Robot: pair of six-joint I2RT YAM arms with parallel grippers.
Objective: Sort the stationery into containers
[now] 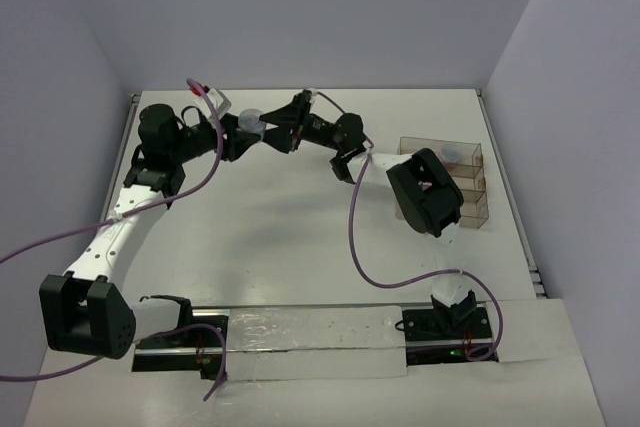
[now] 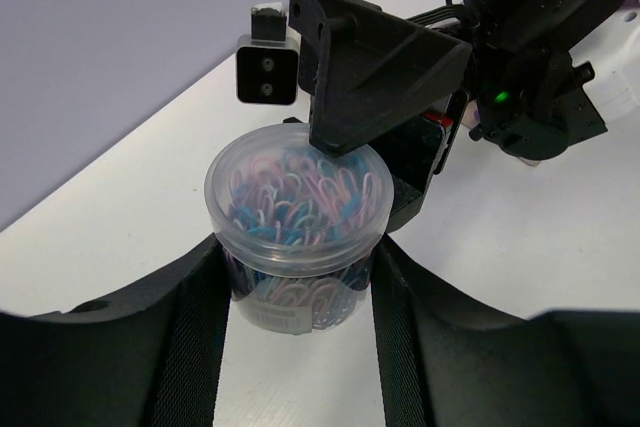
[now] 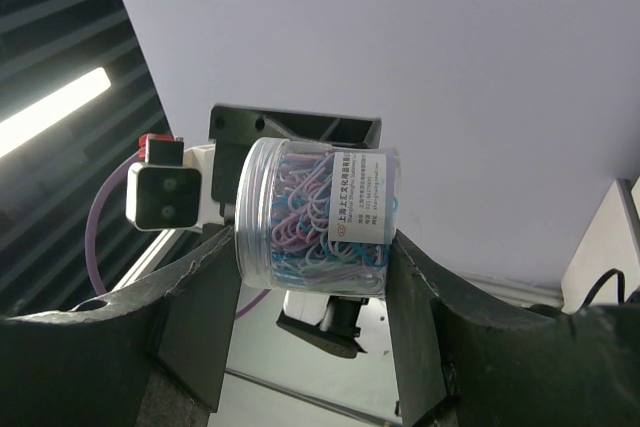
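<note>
A clear jar of pink, blue and white paper clips (image 1: 251, 123) is held above the table's back left, between my two grippers. In the left wrist view its round lid (image 2: 300, 242) faces that camera, and the left gripper has a finger against each side. From the other side, my right gripper is also shut on the jar (image 3: 290, 212), whose white label (image 3: 358, 197) shows. A transparent organizer (image 1: 484, 209) with several compartments stands at the table's right, partly hidden by the right arm.
Something round and pale (image 1: 452, 154) lies in the organizer's back compartment. The middle of the white table (image 1: 290, 237) is bare. Purple cables (image 1: 355, 237) loop along both arms. Grey walls (image 1: 300, 27) bound the table at the back and sides.
</note>
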